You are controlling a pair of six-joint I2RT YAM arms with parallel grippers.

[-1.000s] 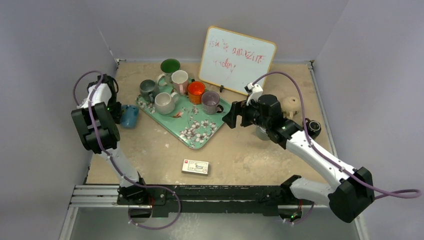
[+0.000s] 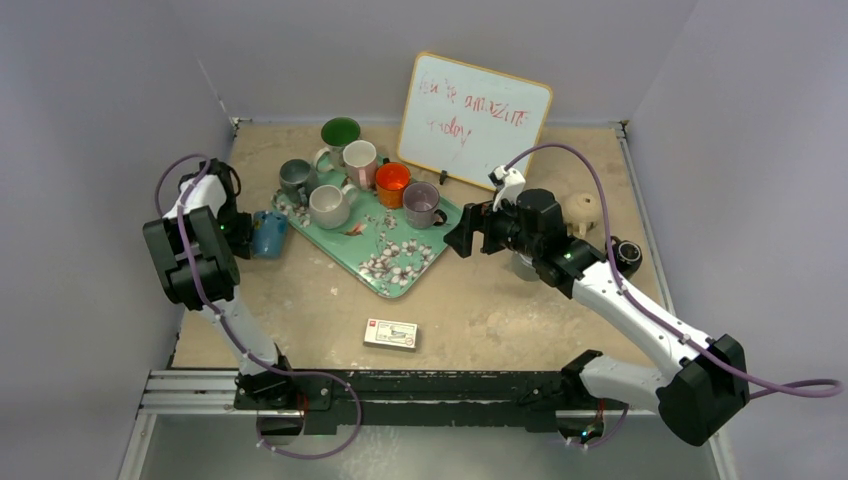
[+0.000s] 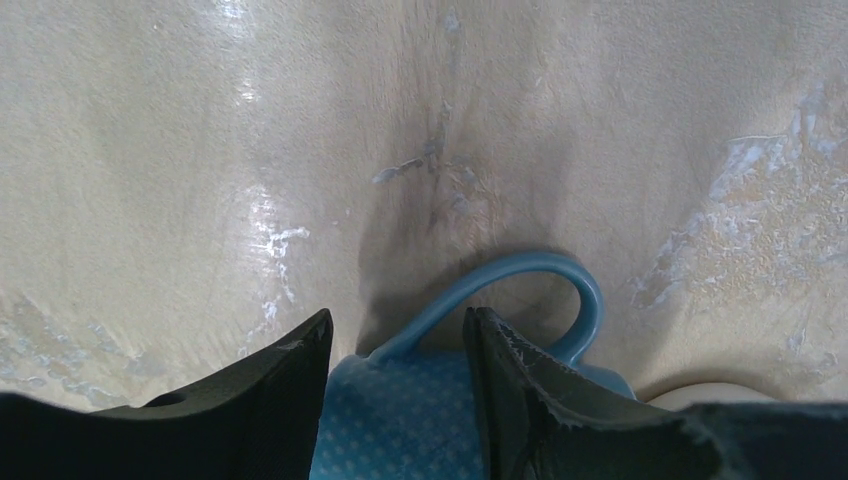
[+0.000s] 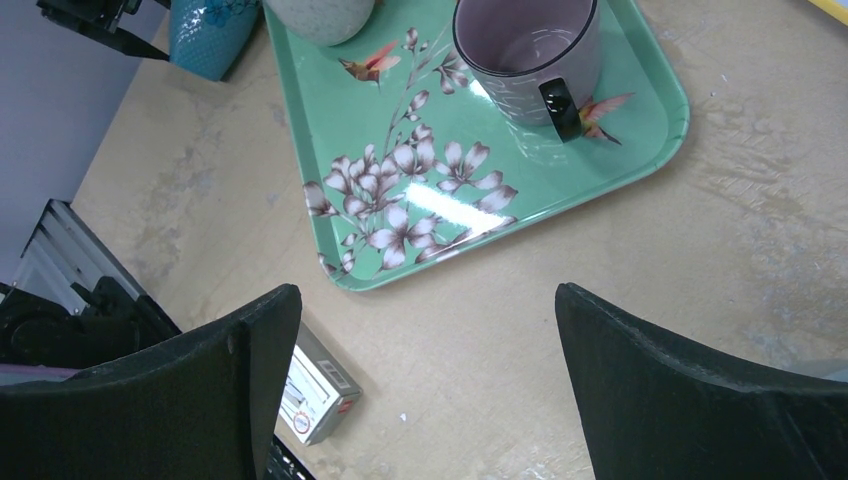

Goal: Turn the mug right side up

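A blue mug [image 2: 270,234] lies on its side on the tabletop left of the tray. In the left wrist view its body [image 3: 395,430] is at the bottom, with the handle [image 3: 540,262] curving up from it. My left gripper is open over the mug, one finger each side of where the handle joins the body; I cannot tell whether it touches. My right gripper hangs open over the table at the tray's right end, nothing between its fingers.
A green flowered tray [image 2: 390,275] holds several mugs. A whiteboard [image 2: 480,90] stands behind it, a small box [image 2: 390,334] lies in front, and more items [image 2: 627,255] sit at the right. The front middle is mostly clear.
My left arm has moved slightly toward the front, and the blue mug has shifted slightly to the right, toward the tray. The right arm has not moved.
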